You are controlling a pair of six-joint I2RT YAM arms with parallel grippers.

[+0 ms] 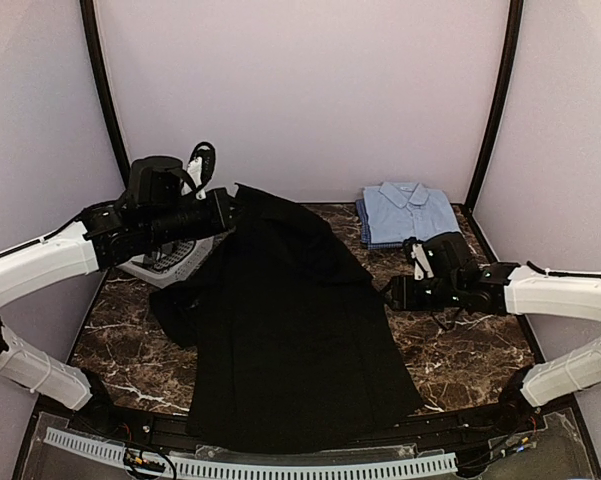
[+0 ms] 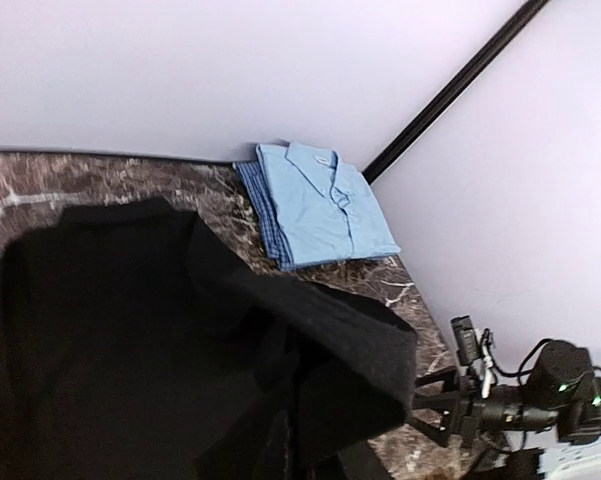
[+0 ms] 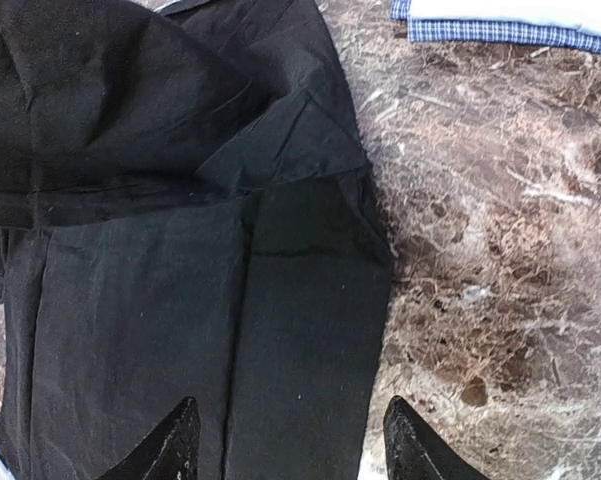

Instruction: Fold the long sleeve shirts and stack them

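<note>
A black long sleeve shirt (image 1: 290, 350) lies spread over the middle of the table. My left gripper (image 1: 232, 207) is shut on a fold of it, raised at the back left, and a flap of black cloth stretches from there toward the right. In the left wrist view the lifted cloth (image 2: 330, 340) hides most of the fingers. My right gripper stands open over the shirt's right edge, with no cloth visibly pinched. At the back right sits a stack of folded shirts, a light blue one (image 1: 408, 208) over blue checked cloth (image 2: 264, 212).
A pale basket (image 1: 185, 262) at the back left is mostly covered by my left arm. Bare marbled tabletop (image 3: 500, 280) lies to the right of the black shirt. Walls close off the back and sides.
</note>
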